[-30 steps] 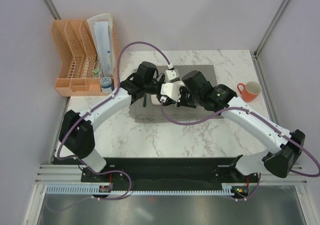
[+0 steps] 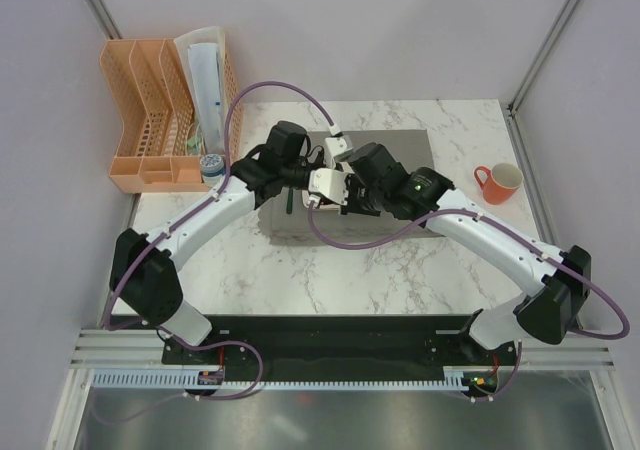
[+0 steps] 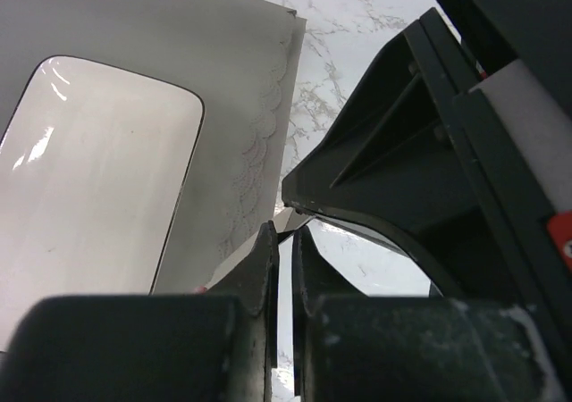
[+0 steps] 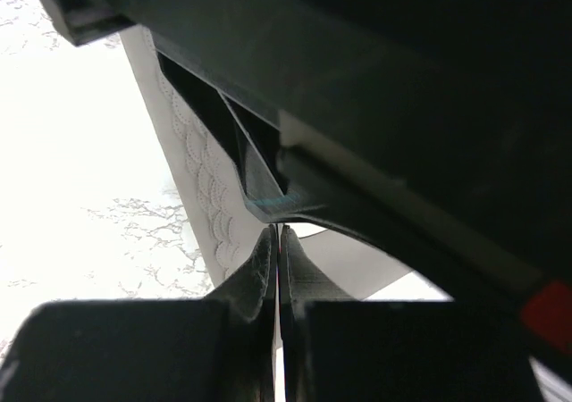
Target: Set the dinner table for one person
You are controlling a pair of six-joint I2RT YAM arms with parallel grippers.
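Observation:
A white plate with a dark rim and rounded corners (image 3: 98, 170) rests on the grey placemat (image 2: 400, 235); the arms cover most of it in the top view. Left of it on the mat lies a green handle (image 2: 289, 200). Both grippers meet over the plate area. In its own wrist view my left gripper is shut beside the mat's scalloped edge, with the other arm's dark body close to its tips. My right gripper is also shut, its tips near a dark part of the left arm. Nothing clear shows between the right pair of fingers, but a thin, pale utensil with a pinkish end shows at my left gripper's fingertips. An orange mug (image 2: 500, 182) stands at the right.
An orange slotted rack (image 2: 150, 120), with a pale blue item (image 2: 207, 90) leaning in it, stands at the back left. Before it is a blue-and-white jar (image 2: 212, 168). Bare marble (image 2: 330, 288) lies along the front. The two arms crowd each other over the mat.
Both arms have shifted somewhat to the left, the left one earlier and the right one more recently. Their ends have stayed close together. The mug, rack and mat have not moved.

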